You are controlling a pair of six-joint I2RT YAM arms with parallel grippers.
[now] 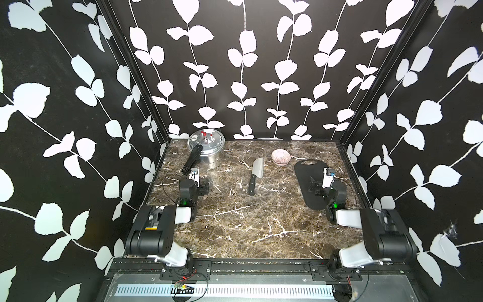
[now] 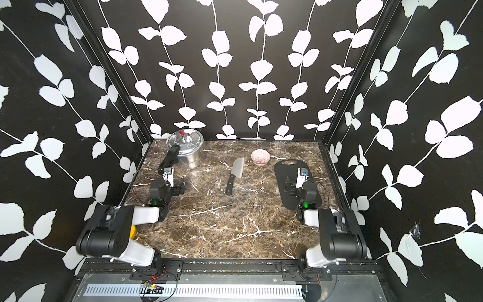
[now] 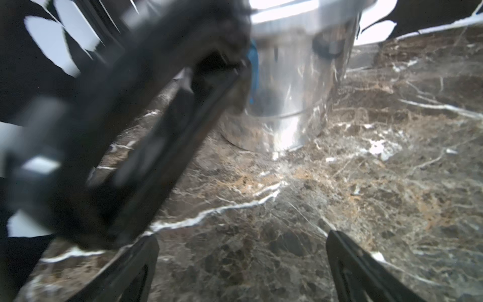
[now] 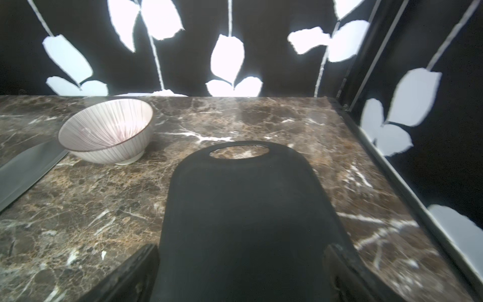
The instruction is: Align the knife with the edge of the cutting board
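A knife with a wide grey blade and black handle (image 1: 252,184) lies flat mid-table, blade toward the back wall. Its blade (image 4: 25,168) also enters the right wrist view at the left edge. To its right, apart from it, is the black cutting board (image 4: 241,201), flat, with an oval handle hole at its far end. My right gripper is over the board, its fingers spread and nothing between them. My left gripper is open and empty, left of the knife and in front of the pressure cooker's handle.
The steel pressure cooker (image 1: 213,157) stands at the back left, its long black handle (image 3: 135,125) reaching toward my left arm. Between knife and board, farther back, sits a small striped bowl (image 4: 108,130). The table's front middle is clear.
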